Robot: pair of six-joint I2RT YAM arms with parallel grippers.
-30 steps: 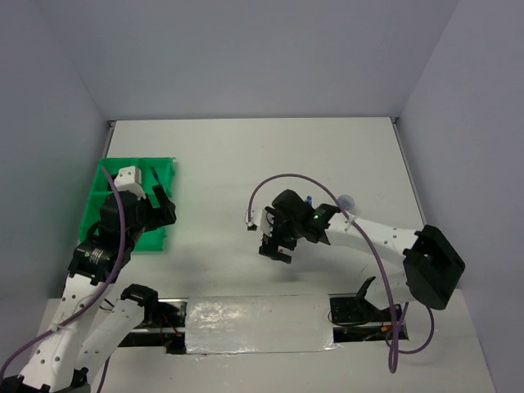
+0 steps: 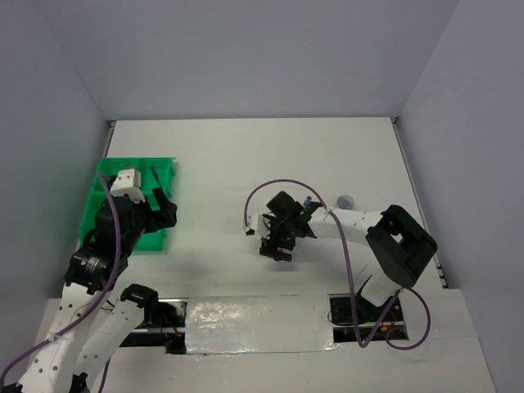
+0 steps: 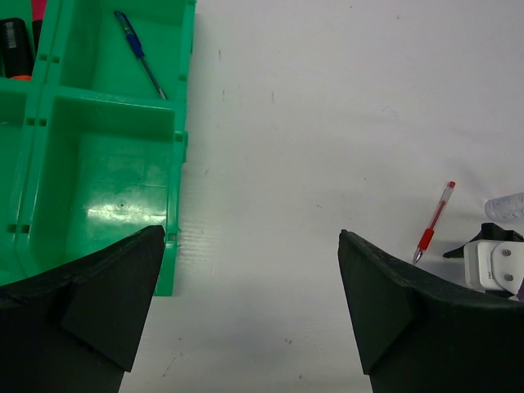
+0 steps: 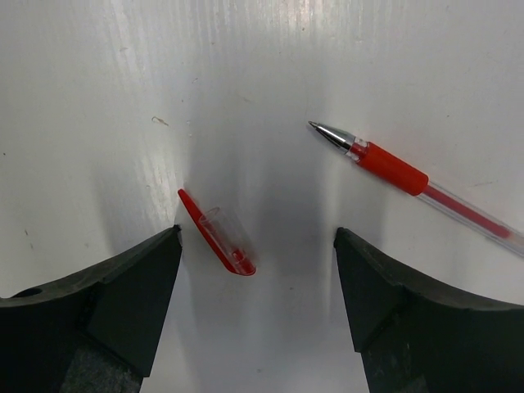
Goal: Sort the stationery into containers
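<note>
My right gripper is open low over the table, a red pen cap (image 4: 219, 233) lying between its fingertips, by the left one. A red gel pen lies to its right; the same pen (image 3: 434, 216) shows in the left wrist view. My left gripper stands open above the table beside the green divided container (image 3: 179, 205). In that container are a blue pen (image 3: 141, 55) and a dark marker (image 3: 18, 49) with something red beside it.
A clear cylindrical object (image 3: 505, 206) lies at the right, partly in view, with a small blue item (image 2: 308, 201) near it in the top view. The middle and back of the table (image 2: 246, 147) are clear.
My right arm has swung, its elbow moving toward the left and back, while its gripper moved down. The left arm has barely moved.
</note>
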